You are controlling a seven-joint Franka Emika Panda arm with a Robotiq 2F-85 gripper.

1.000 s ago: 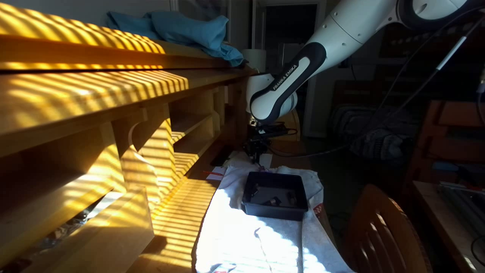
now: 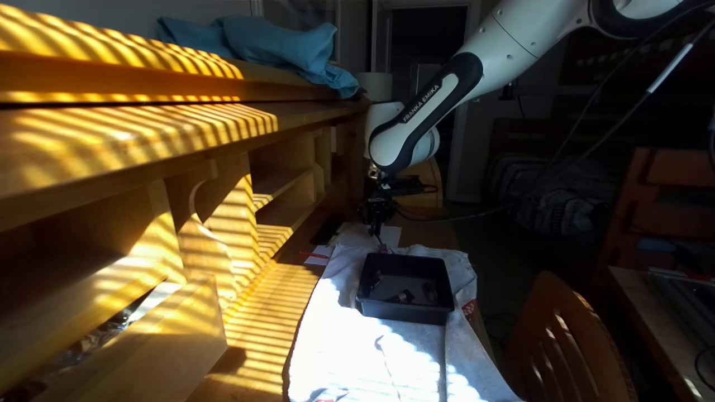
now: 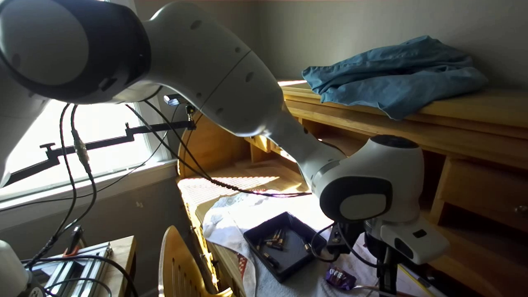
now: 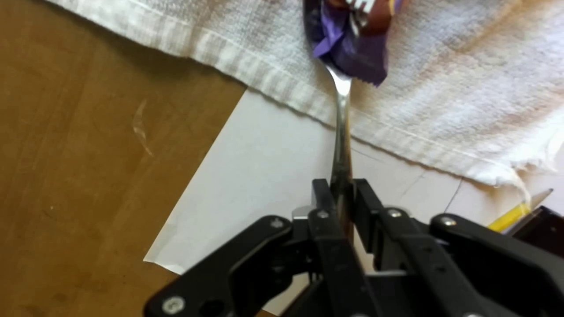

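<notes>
In the wrist view my gripper is shut on the slim handle of a shiny metal utensil (image 4: 342, 124). The utensil points away from the fingers, and a purple wrapped snack packet (image 4: 365, 50) covers or rests on its far end, so the utensil's head is mostly hidden. In exterior view 2 the same packet (image 3: 340, 278) shows close to the tray's near corner, with the metal handle running right from it toward the gripper. The dark tray (image 3: 257, 257) holds several small battery-like pieces (image 3: 277, 237). Whether the packet touches the towel is unclear.
A pale towel (image 2: 362, 341) lies under the tray. White paper (image 4: 238, 174) and a yellow pencil (image 4: 510, 216) are near the gripper. Wooden shelving (image 2: 295, 181) runs along one side of the desk; a chair (image 2: 570, 341) stands on the other. Sunlit towel in front of the tray is mostly clear.
The arm has shifted slightly, with the hand a little higher in exterior view 1. The tray and towel look unmoved.
</notes>
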